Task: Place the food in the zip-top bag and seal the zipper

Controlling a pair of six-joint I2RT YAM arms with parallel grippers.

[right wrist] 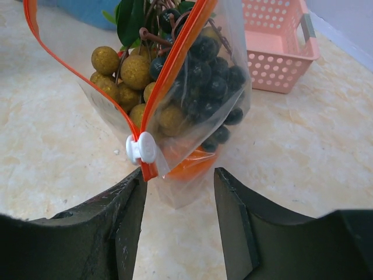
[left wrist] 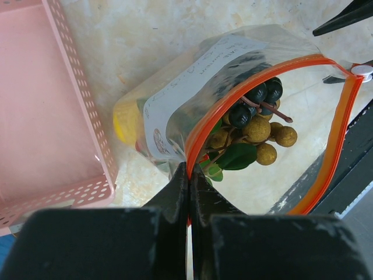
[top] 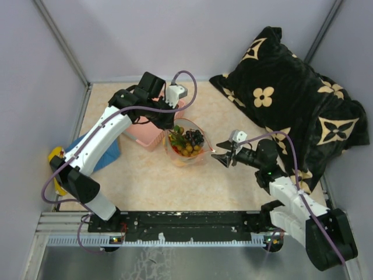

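Observation:
The clear zip top bag [left wrist: 233, 52] has its orange-edged mouth spread wide. Inside it are dark grapes [right wrist: 204, 76], brown round fruit [right wrist: 135, 71] and green leaves [left wrist: 238, 156]. My left gripper is shut on one end of the orange rim, seen running between its fingers in the left wrist view. At the opposite end of the rim is the white zipper slider [right wrist: 141, 149]. My right gripper is open close by, with the slider near its left fingertip and nothing gripped.
A pink basket [top: 140, 134] stands left of the bag, partly under the left arm, with a blue cloth [top: 109, 156] beside it. A black patterned cushion [top: 291, 87] fills the back right. The front middle of the table is bare.

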